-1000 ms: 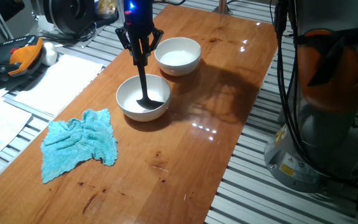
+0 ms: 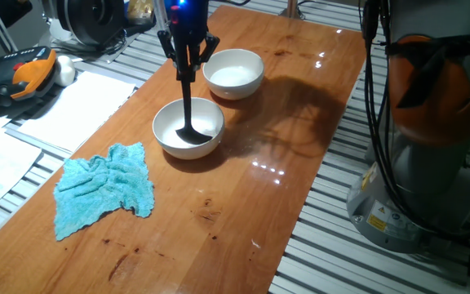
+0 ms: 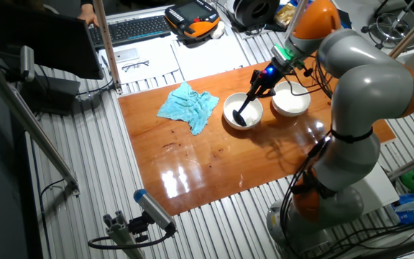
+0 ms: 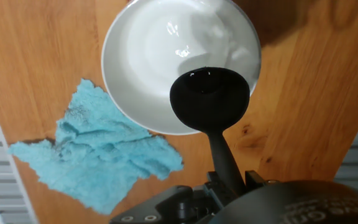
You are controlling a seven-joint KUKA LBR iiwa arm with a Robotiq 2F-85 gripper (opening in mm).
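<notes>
My gripper (image 2: 186, 75) is shut on the handle of a black ladle (image 2: 188, 106) that points downward. In exterior view 1 the ladle's head lies within the outline of the nearer white bowl (image 2: 166, 139); whether it touches the bowl is unclear. From the wrist, the ladle's round head (image 4: 209, 102) covers the lower right part of that bowl (image 4: 135, 56), and glints show in both. A second white bowl (image 2: 233, 77) stands farther back, closer to the arm in exterior view 2. A crumpled turquoise cloth (image 3: 189, 108) lies on the wooden table beside the nearer bowl.
Bare wood (image 2: 194, 245) spreads in front of the bowls and cloth. Papers (image 2: 80, 110) and an orange-black device (image 2: 15, 77) lie off the table's left side. The robot's base (image 3: 315, 223) stands beyond the opposite edge.
Over the last second my gripper and the ladle have shifted slightly, with the ladle's head moving a little left within the bowl's outline. Bowls and cloth stay put.
</notes>
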